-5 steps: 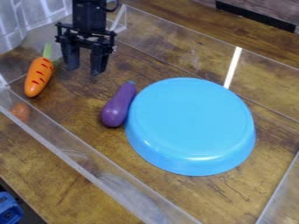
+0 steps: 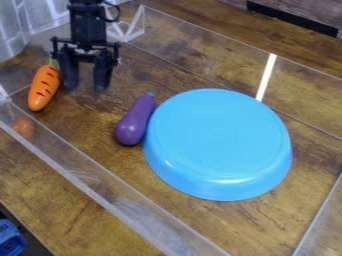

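My black gripper [image 2: 86, 56] hangs at the top left, low over the wooden floor of the bin, its two fingers spread apart. Just left of it and a little nearer lies an orange toy carrot [image 2: 43, 88] with a green top. A purple toy eggplant [image 2: 135, 120] lies right of centre-left, beside a large light-blue upturned dish or lid [image 2: 217, 142]. I see nothing clearly held between the fingers.
Clear plastic walls border the bin along the left, front and right. The wooden floor [image 2: 201, 55] is bare at the back and right. A blue object [image 2: 10, 239] sits outside the wall at the lower left.
My gripper has shifted a little to the left, toward the carrot. The carrot, eggplant and blue dish have not moved.
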